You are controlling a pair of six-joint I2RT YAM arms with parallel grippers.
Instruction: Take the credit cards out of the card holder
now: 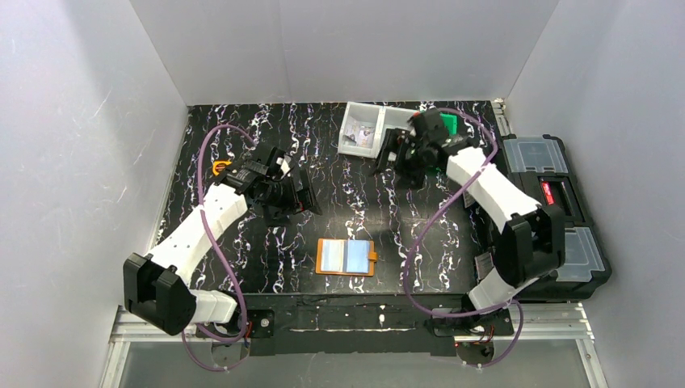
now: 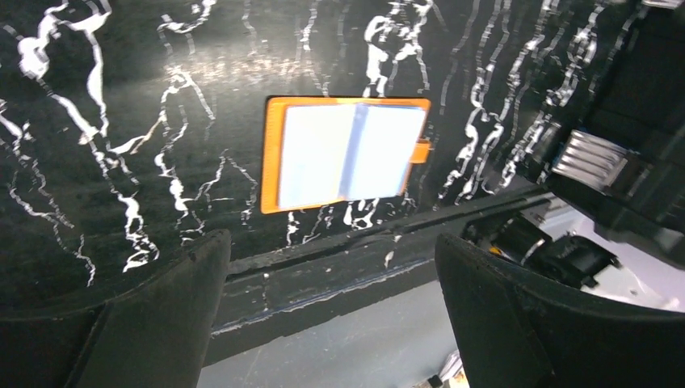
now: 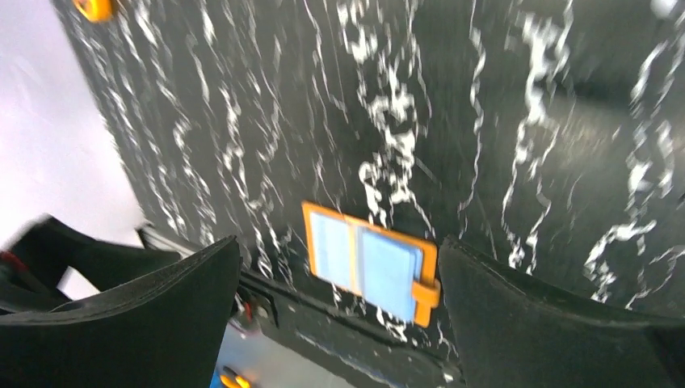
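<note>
An orange card holder [image 1: 346, 274] lies opened flat on the black marbled table near its front edge. Pale bluish sleeves [image 2: 317, 153] line both halves, and an orange tab sticks out on its right. Whether cards sit inside the sleeves I cannot tell. Up and to the left of the holder, my left gripper [image 1: 313, 191] is open and empty above the table. My right gripper [image 1: 397, 168] hangs open, with nothing between its fingers, in front of the bins at the back. In the right wrist view the holder [image 3: 429, 255] shows low in the middle, apart from the fingers.
At the back stands a white divided bin [image 1: 346, 145] holding small items, with a green bin [image 1: 449, 124] mostly hidden behind the right arm. A black toolbox [image 1: 594, 279] stands at the right. The table's middle is clear around the holder.
</note>
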